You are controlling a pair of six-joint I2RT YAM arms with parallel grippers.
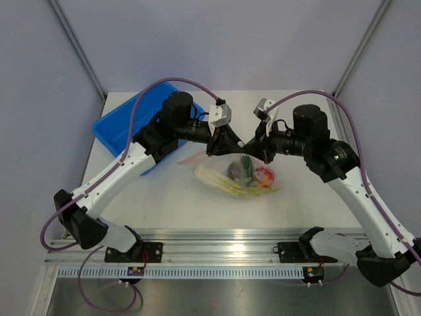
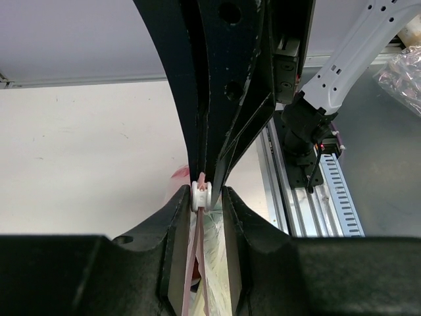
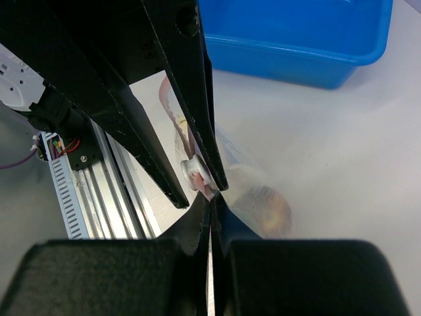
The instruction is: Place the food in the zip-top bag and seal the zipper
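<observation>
The clear zip bag (image 1: 214, 176) lies on the table holding food, including a green item (image 1: 247, 168), pale stalks (image 1: 217, 180) and something red and orange (image 1: 264, 176). Its mouth strip, pinkish, rises between my two grippers. My left gripper is shut around the white zipper slider (image 2: 201, 196), one finger on each side. Right beside it, my right gripper is shut on the pink bag edge (image 3: 199, 186), just past the slider. In the top view the grippers' tips meet over the bag and hide most of the zipper.
A blue bin (image 1: 118, 131) stands at the back left, partly behind the left arm. The white table (image 1: 164, 204) is bare in front of the bag and to its right. Crumpled clear plastic (image 2: 402, 76) shows at the edge of the left wrist view.
</observation>
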